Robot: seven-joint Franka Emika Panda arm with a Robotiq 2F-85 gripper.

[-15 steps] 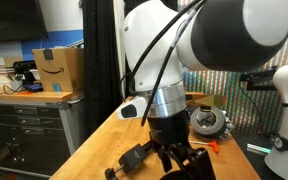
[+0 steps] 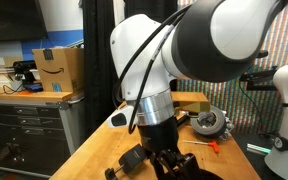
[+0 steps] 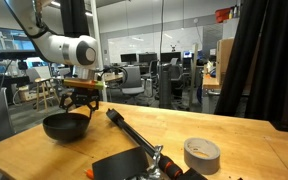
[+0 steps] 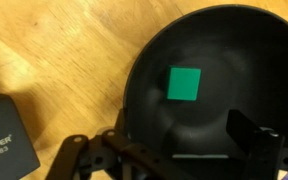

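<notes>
A black bowl (image 4: 209,50) fills much of the wrist view, and a flat-looking green square block (image 4: 184,84) lies inside it. My gripper is over the bowl with its fingers wide apart and no object between them. One of its fingers (image 4: 74,155) shows at the lower left and the other at the lower right. From the second exterior view, the bowl (image 3: 66,127) stands on the left of the wooden table, with the gripper (image 3: 81,100) just above or partly within its opening. In the first exterior view the arm hides most of the bowl.
A black box (image 4: 6,138) with white lettering sits close beside the bowl. Behind it a long black bar (image 3: 134,133) lies on the table. A pale ring-shaped roll (image 3: 202,156) is to the right. The table's far middle (image 3: 199,125) is bare.
The arm and gripper have come down slightly toward the bowl. Objects on the table look unmoved.
</notes>
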